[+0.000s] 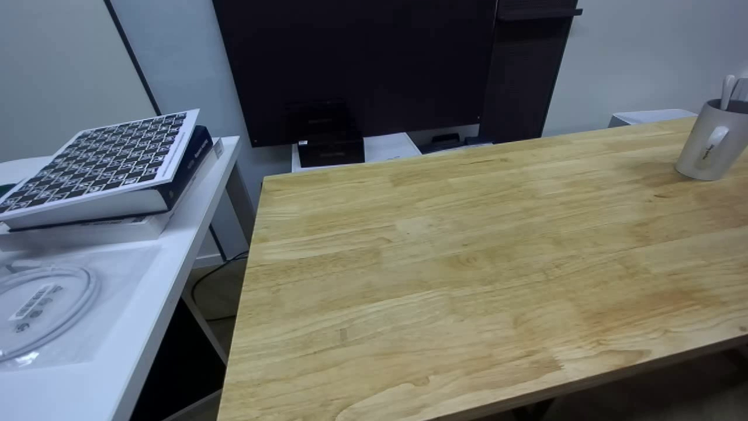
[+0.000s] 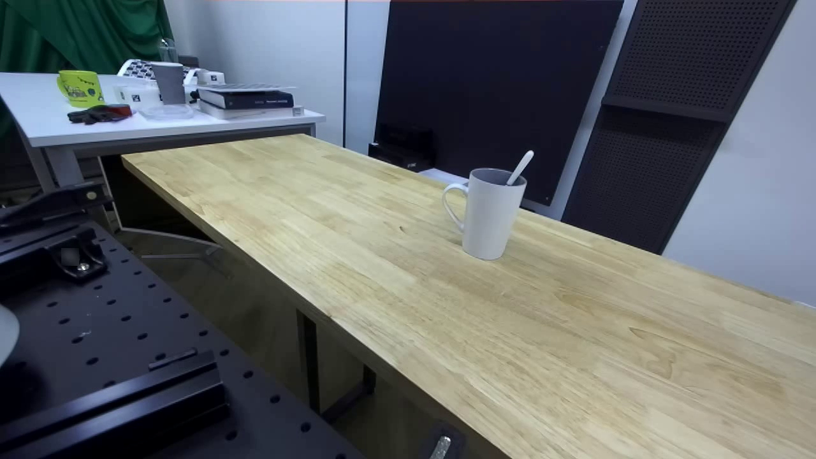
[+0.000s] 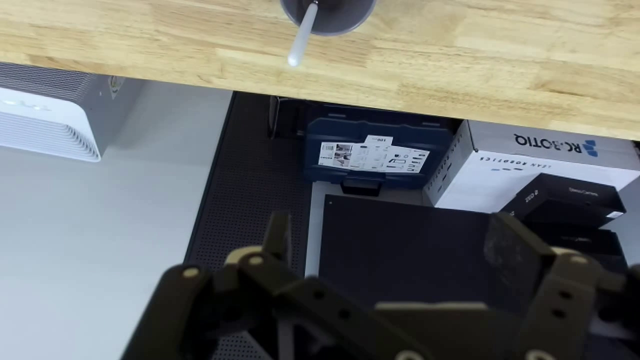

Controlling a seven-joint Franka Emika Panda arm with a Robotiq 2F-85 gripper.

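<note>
A tall white mug stands upright on the wooden table, its handle toward the left in exterior view 2. The handle of a white spoon sticks out above its rim. In exterior view 1 the same mug is at the far right edge, partly cut off. From the wrist, only part of the mug's rim shows at the top, with the spoon leaning out. My gripper stands open, fingers wide apart and nothing between them. It is clear of the mug; neither exterior view shows it.
The wooden table is otherwise bare. A white side table holds stacked books and a bagged cable. A dark perforated bench lies along the near side. Boxes and a blue case sit beyond the table edge.
</note>
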